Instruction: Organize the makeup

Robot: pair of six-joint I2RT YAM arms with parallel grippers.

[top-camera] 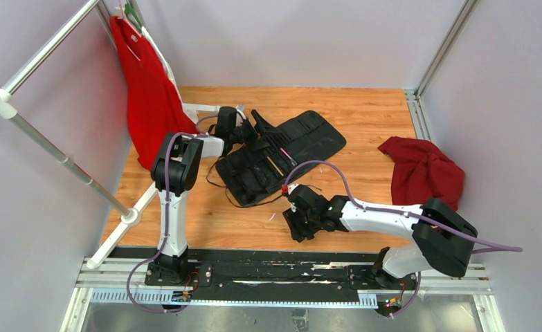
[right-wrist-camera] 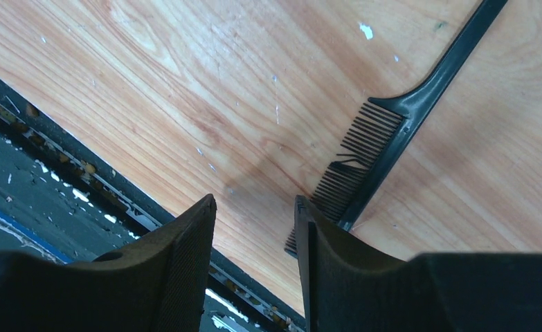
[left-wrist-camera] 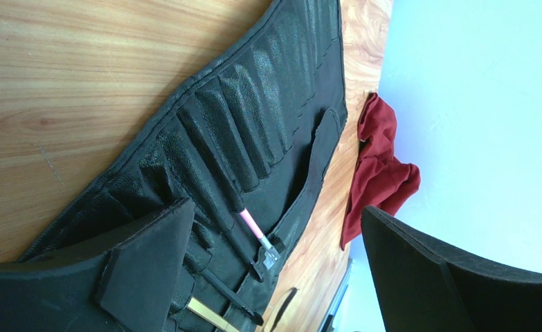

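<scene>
A black makeup roll (top-camera: pixel 309 135) lies open on the wooden table, holding several tools, among them a pink-handled brush (left-wrist-camera: pixel 250 225) and a light stick (left-wrist-camera: pixel 209 312). My left gripper hovers over the roll's upper-left part, its fingers apart with nothing visible between them. A black comb (right-wrist-camera: pixel 420 111) lies on the table below my right gripper, whose fingers are part open, one over the comb's toothed end, with bare wood between them. In the top view the right gripper (top-camera: pixel 299 228) is near the front edge, below the roll.
A dark red cloth (top-camera: pixel 423 173) lies at the table's right. A red garment (top-camera: pixel 143 90) hangs on a rail (top-camera: pixel 39 138) at the left. The table's front edge (right-wrist-camera: pixel 81 166) borders a dark metal strip.
</scene>
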